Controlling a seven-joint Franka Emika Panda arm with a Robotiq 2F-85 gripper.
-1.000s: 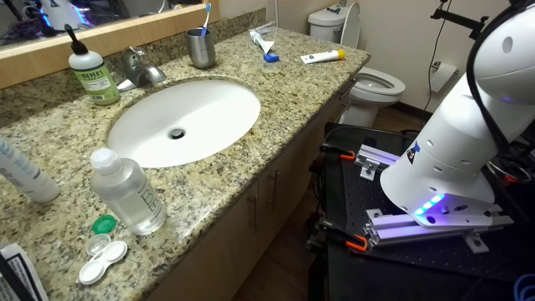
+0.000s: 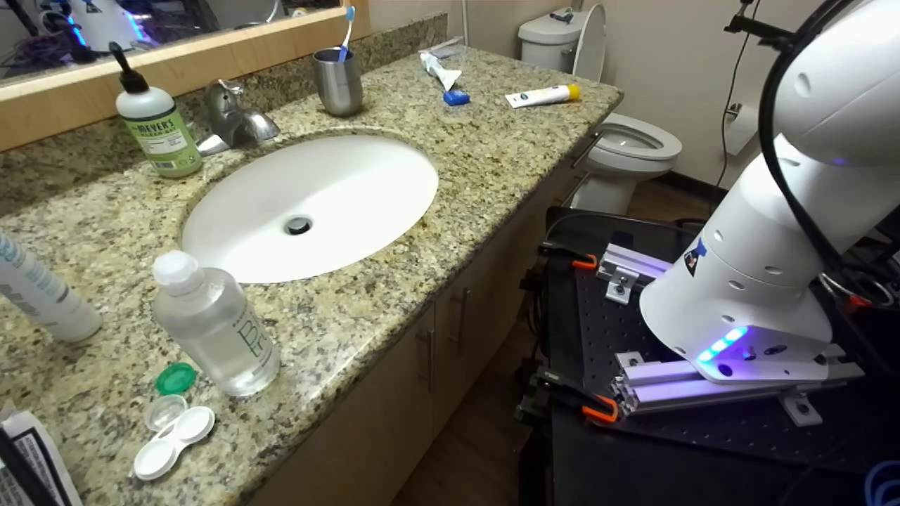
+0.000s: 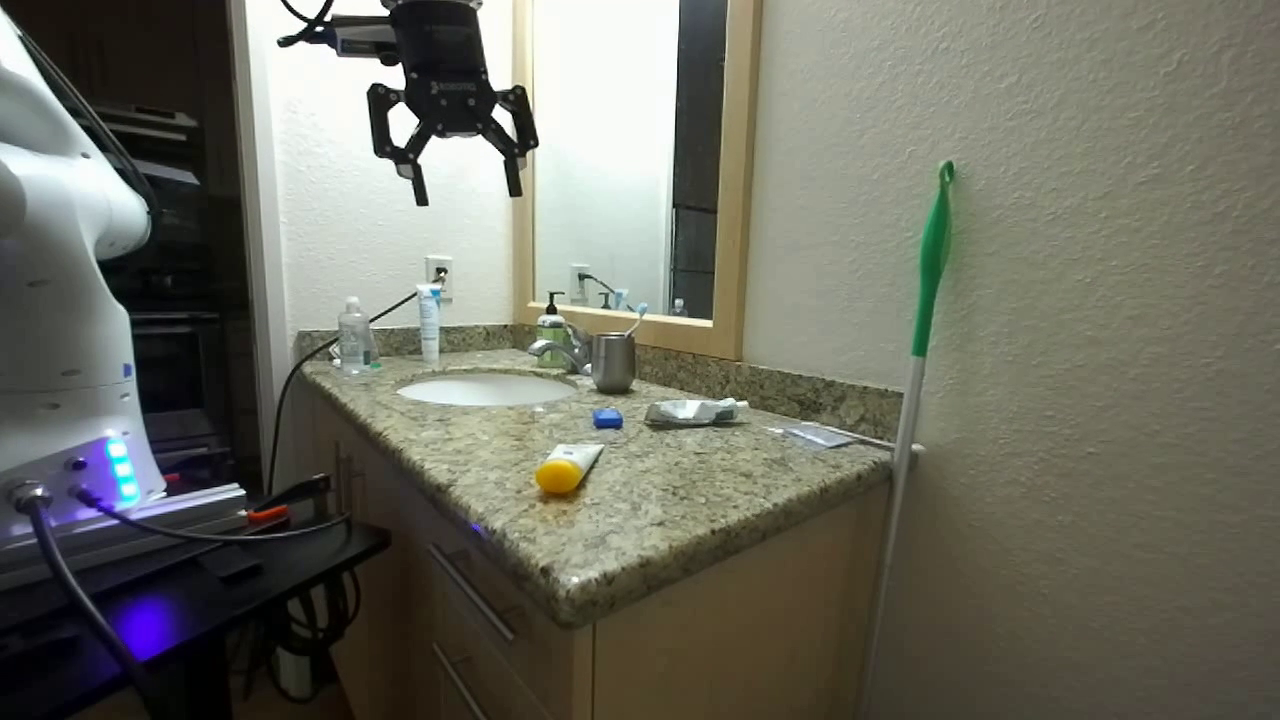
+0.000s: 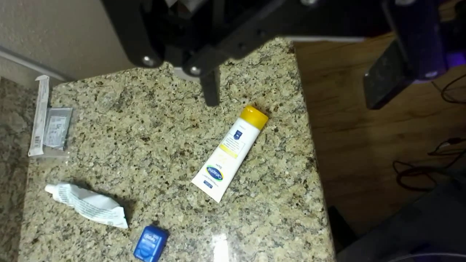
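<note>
High above the counter, my gripper stands open, its fingers wide apart and nothing between them. The wrist view looks down on a white tube with a yellow cap, lying flat near the counter's front edge, well below the gripper. To its left in that view lie a crumpled white tube and a small blue floss box. A steel cup with a blue toothbrush in it stands behind the sink. The gripper is out of frame in exterior view 1.
A soap bottle and the faucet stand behind the white sink. A clear bottle, a contact lens case and an upright tube occupy the near end. Bare granite surrounds the yellow-capped tube.
In exterior view 1, the arm's upper links have shifted slightly to the left and now cover part of the toilet paper. The objects on the counter have stayed put.
</note>
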